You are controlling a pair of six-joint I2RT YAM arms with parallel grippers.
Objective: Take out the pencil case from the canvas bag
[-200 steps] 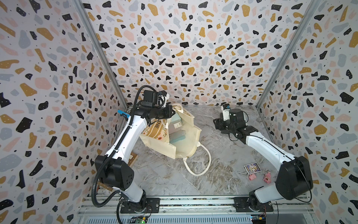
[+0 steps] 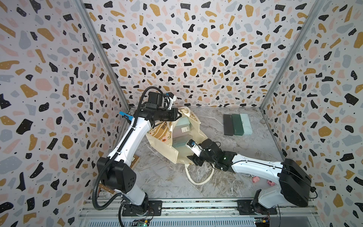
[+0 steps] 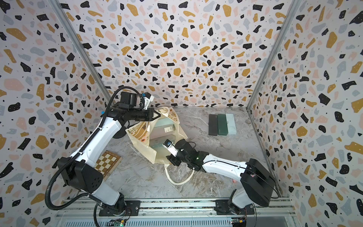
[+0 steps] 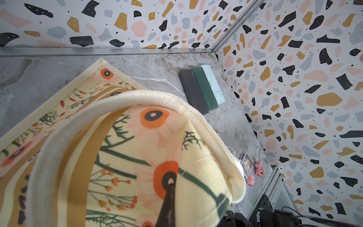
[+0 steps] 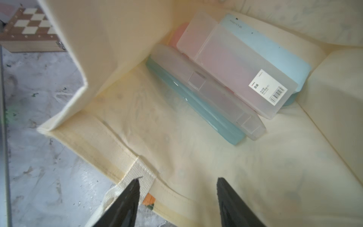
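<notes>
The cream canvas bag (image 2: pixel 162 149) lies on its side, its mouth facing the front right. My left gripper (image 2: pixel 177 114) is shut on its upper fabric; in the left wrist view one dark finger (image 4: pixel 168 204) rests against the flowered panel. Inside, a translucent case with a white label (image 5: pixel 238 62) leans on a light blue case (image 5: pixel 268 49). In front of these lies a long clear-and-teal pencil case (image 5: pixel 206 94). My right gripper stands part open at the bag's mouth, its fingers empty and short of the cases.
Three cases, dark grey (image 2: pixel 228 124), dark green (image 2: pixel 237 124) and pale mint (image 2: pixel 245 124), lie side by side at the back right. A loose bag handle (image 2: pixel 198 183) loops in front. A chessboard (image 3: pixel 107 162) sits left; pink figures (image 2: pixel 255 179) lie right.
My right arm has swung from the back right down and left to the bag's mouth. The left gripper and the bag have shifted slightly right together.
</notes>
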